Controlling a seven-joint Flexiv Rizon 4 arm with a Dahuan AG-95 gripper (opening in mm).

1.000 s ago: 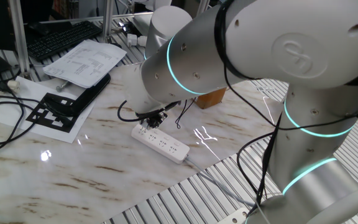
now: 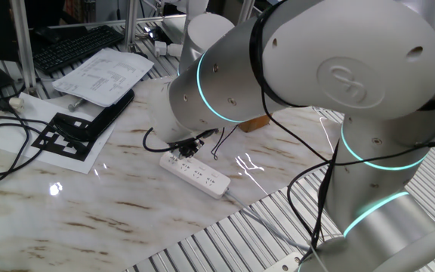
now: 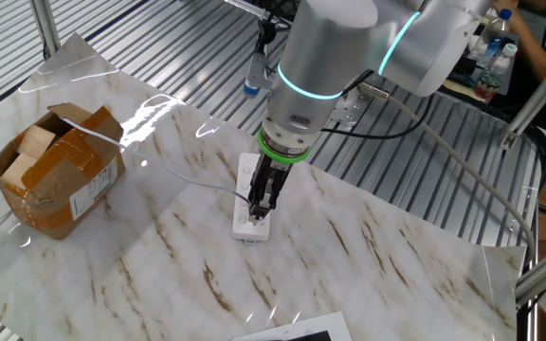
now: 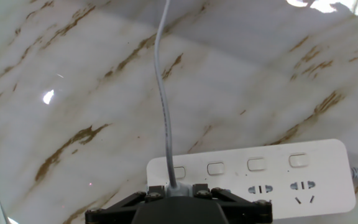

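A white power strip (image 4: 328,180) with sockets and a row of small switches lies on the marble-patterned table. In the wrist view my gripper is over the strip's left end, its fingers on both sides of a grey plug (image 4: 179,188) and close against it. From that plug a grey cable (image 4: 165,106) runs up across the view. Exterior view 2 has the gripper (image 3: 258,210) pointing down onto the end of the strip (image 3: 245,230) away from the arm's base. Whether the plug's pins sit in a socket is hidden.
An open cardboard box (image 3: 69,180) stands to one side, with the cable leading over it. A printed marker sheet (image 2: 78,140) carries a black object (image 2: 104,117); papers (image 2: 104,75) and a keyboard (image 2: 78,47) lie behind. Bare tabletop surrounds the strip.
The arm has shifted slightly to the left in exterior view 1, and the gripper sits a little lower against the strip's end. The strip has not visibly moved.
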